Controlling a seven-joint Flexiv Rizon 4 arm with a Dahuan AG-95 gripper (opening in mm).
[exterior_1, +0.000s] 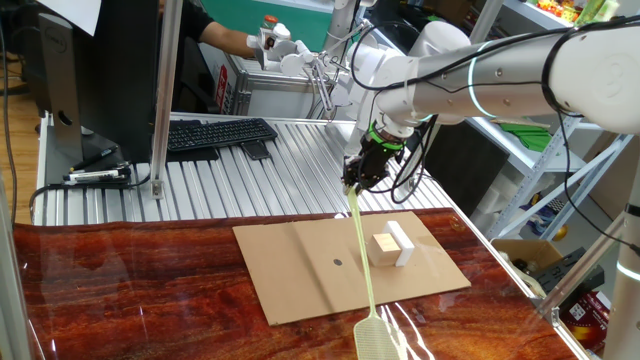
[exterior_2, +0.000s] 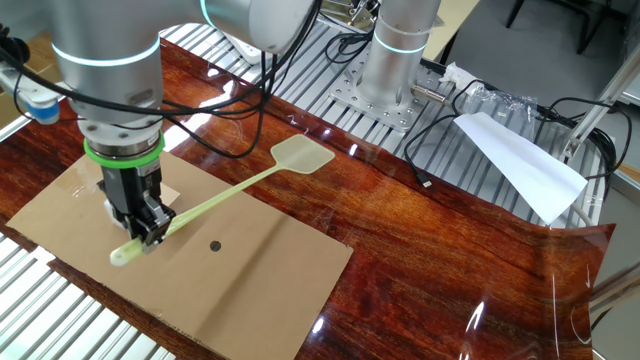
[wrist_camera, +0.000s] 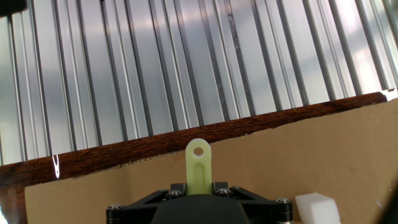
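Note:
My gripper (exterior_1: 352, 188) is shut on the handle of a pale yellow-green fly swatter (exterior_1: 363, 262), near its end. In exterior view 2 the handle slants from the gripper (exterior_2: 152, 238) up to the square mesh head (exterior_2: 302, 154), which is over the brown table. The handle's end with its hole (wrist_camera: 199, 163) sticks out past the fingers in the wrist view. A small dark round spot (exterior_2: 216, 246) lies on the cardboard (exterior_2: 275, 270), clear of the swatter.
A light wooden block (exterior_1: 383, 249) and a white block (exterior_1: 399, 242) stand together on the cardboard, right of the swatter's handle. A keyboard (exterior_1: 222, 133) lies on the slatted metal surface. White paper (exterior_2: 520, 165) lies near the robot's base. The glossy brown table (exterior_1: 140, 290) is clear at left.

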